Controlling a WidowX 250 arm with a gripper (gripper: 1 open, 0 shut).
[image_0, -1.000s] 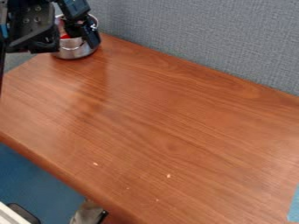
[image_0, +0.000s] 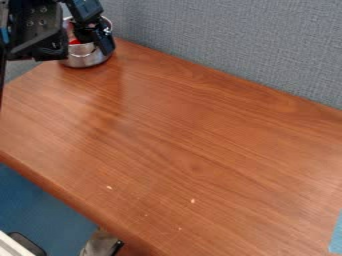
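Note:
At the top left of the camera view, my dark arm and gripper (image_0: 91, 38) reach over a steel pot (image_0: 86, 58) near the back corner of the wooden table (image_0: 187, 140). The gripper is at the pot's rim, and its fingers are too dark and small to tell whether they are open or shut. Something red (image_0: 75, 41) shows inside the pot, mostly hidden behind the gripper.
The rest of the tabletop is clear. A grey partition (image_0: 241, 45) runs along the back. A light blue patch (image_0: 335, 235) lies at the lower right edge, and blue floor shows past the front left edge.

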